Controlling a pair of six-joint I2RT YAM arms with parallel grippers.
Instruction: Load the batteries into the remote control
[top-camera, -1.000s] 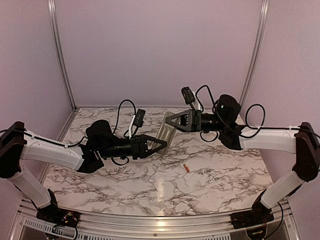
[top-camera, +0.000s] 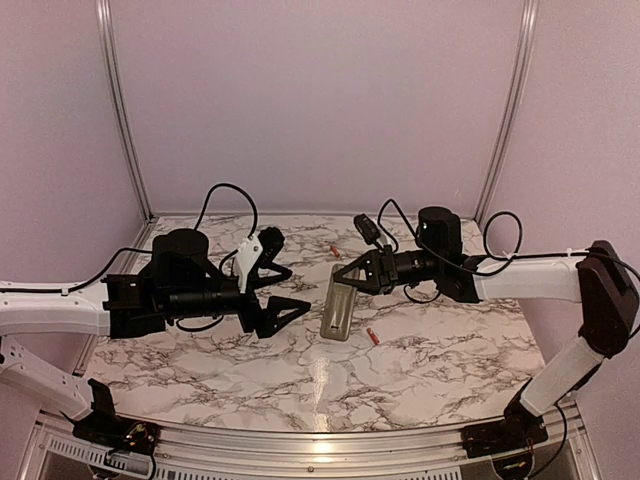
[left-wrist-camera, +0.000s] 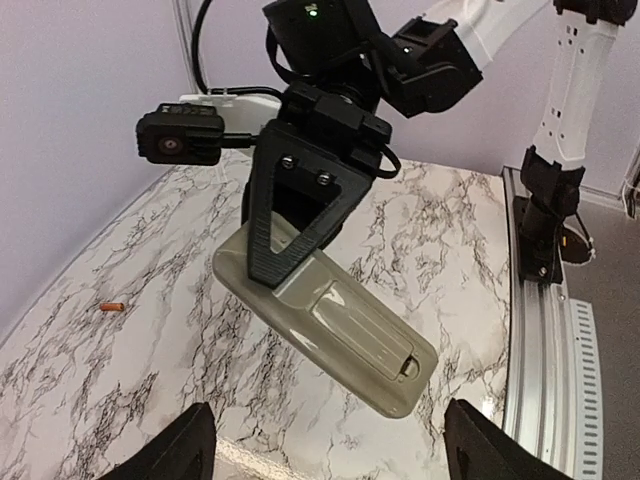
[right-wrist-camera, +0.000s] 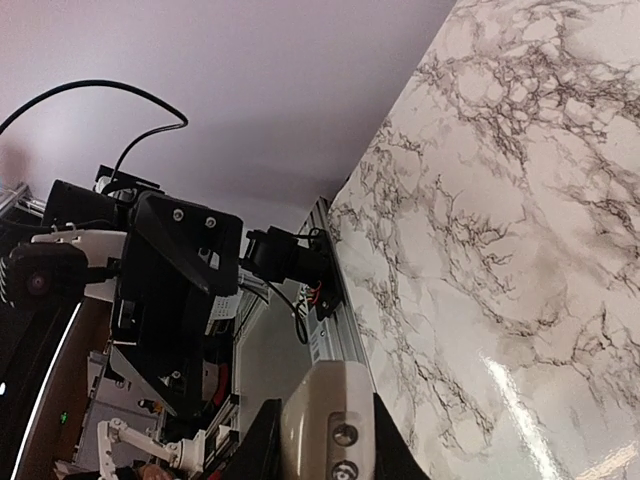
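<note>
The grey remote control (top-camera: 336, 310) is held in the air by my right gripper (top-camera: 349, 275), which is shut on one end of it. In the left wrist view the remote (left-wrist-camera: 350, 340) lies back side up, its battery cover showing, with the right gripper's fingers (left-wrist-camera: 275, 260) over its upper end. My left gripper (top-camera: 296, 292) stands open just left of the remote, nothing between its fingers. Two small orange batteries lie on the table, one (top-camera: 334, 250) behind the remote and one (top-camera: 373, 336) to its front right.
The marble table (top-camera: 230, 380) is otherwise clear, with free room at the front and back. Pale walls enclose it at the back and sides.
My left gripper has let go of the remote's lower end, opened and drawn back to the left, turning. The right gripper has lowered with the remote, uncovering the rear battery.
</note>
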